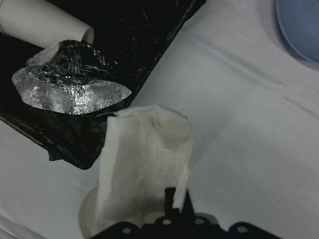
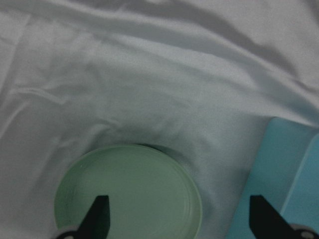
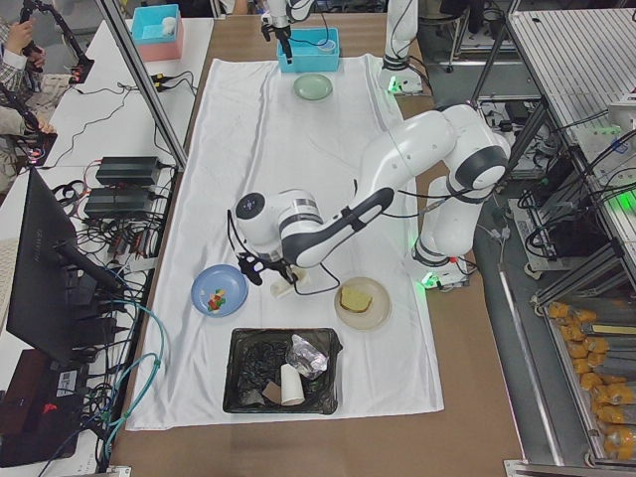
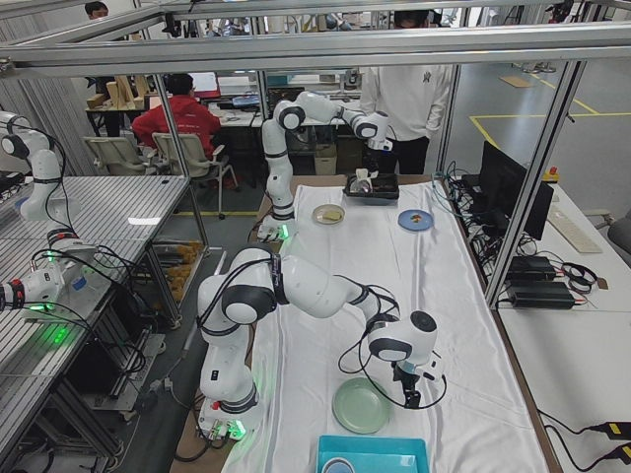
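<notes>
My left gripper is shut on a crumpled white paper piece (image 1: 142, 154). In the left wrist view it hangs beside a black-lined bin (image 1: 139, 25) containing crumpled foil (image 1: 75, 94) and a white paper cup (image 1: 45, 25). My right gripper is open above a green plate (image 2: 124, 184), beside a blue tub (image 2: 269, 164), with nothing seen between its fingers.
A blue plate (image 3: 209, 283) with small colourful pieces and a beige plate (image 3: 353, 313) with a yellow sponge-like piece flank the area before the bin. The middle of the white cloth (image 3: 278, 139) is largely clear.
</notes>
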